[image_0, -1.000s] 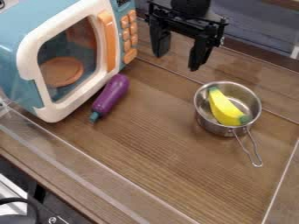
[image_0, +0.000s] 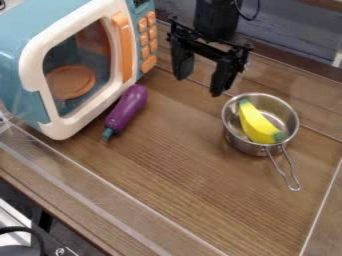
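Note:
My gripper (image_0: 202, 64) is open above the back of the wooden counter, with nothing between its two black fingers. To its lower right, a yellow banana (image_0: 255, 122) lies inside a steel pot (image_0: 237, 139) with a long handle. A purple eggplant (image_0: 128, 106) lies on the counter beside a toy microwave (image_0: 34, 60), whose orange plate shows through the front.
The middle and front of the wooden counter (image_0: 174, 190) are bare. A grey wall runs behind my arm. The counter's front edge is at the lower left, with a dark cable below it.
My gripper has moved slightly down and to the left over the last second. The pot, banana, eggplant and microwave have not moved.

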